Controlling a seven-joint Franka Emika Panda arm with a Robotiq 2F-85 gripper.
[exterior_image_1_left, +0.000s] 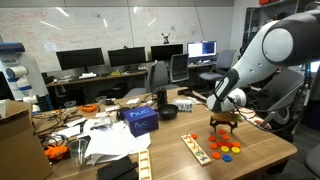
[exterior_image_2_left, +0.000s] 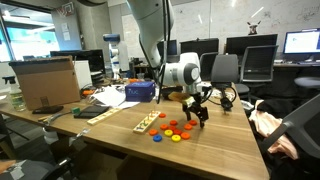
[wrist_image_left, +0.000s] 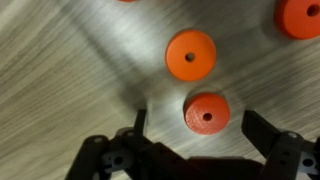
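In the wrist view a red disc (wrist_image_left: 207, 113) with a small centre hole lies on the wooden table, between the two fingers of my open gripper and nearer the right one. Just above it in that view is an orange-red disc (wrist_image_left: 190, 55), and another red disc (wrist_image_left: 298, 17) sits at the upper right corner. From outside, the gripper (exterior_image_2_left: 193, 114) hangs low over the table's red discs. Yellow discs (exterior_image_1_left: 236, 149) and a blue disc (exterior_image_1_left: 227, 158) lie close by. A wooden tray (exterior_image_1_left: 196, 149) with a row of holes stands to their left.
A blue box (exterior_image_1_left: 141, 121) and a black pot (exterior_image_1_left: 167, 112) stand farther back. Papers and clutter (exterior_image_1_left: 100, 140) cover the left of the table. A cardboard box (exterior_image_1_left: 22, 143) is at the far left. Bare tabletop (exterior_image_2_left: 225, 150) lies to the right in exterior view 2.
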